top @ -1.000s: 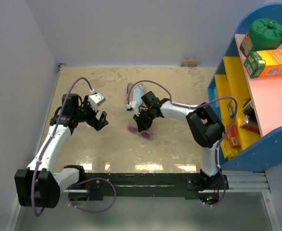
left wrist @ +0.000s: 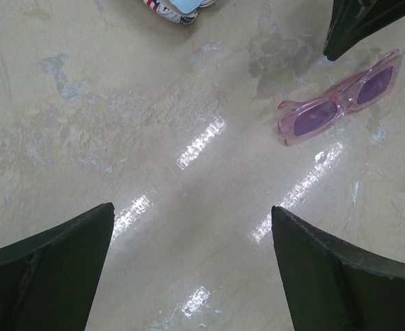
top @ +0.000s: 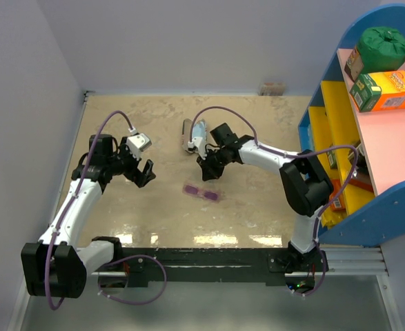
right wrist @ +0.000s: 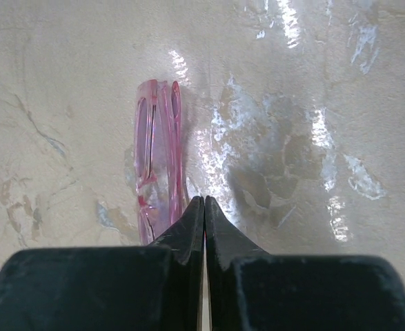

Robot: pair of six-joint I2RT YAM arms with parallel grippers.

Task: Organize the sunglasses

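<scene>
Pink sunglasses (top: 201,192) with purple lenses lie on the table in the middle. In the left wrist view the sunglasses (left wrist: 340,103) are at the upper right, below the tip of the right gripper. My right gripper is shut, its tips together with nothing between them. The sunglasses (right wrist: 158,155) lie just left of those tips, seen edge-on with a temple arm folded along the lenses. Over the table's left side hangs my left gripper, open and empty.
A case with striped edging and a light blue cloth (top: 199,131) lies behind the right gripper. At the right stands a blue and yellow shelf (top: 340,121) holding boxes. Bare table surrounds the sunglasses in front and to the left.
The right gripper has lifted and shifted away from the sunglasses. They stay on the table, now lying flatter and slightly moved. The left arm is still.
</scene>
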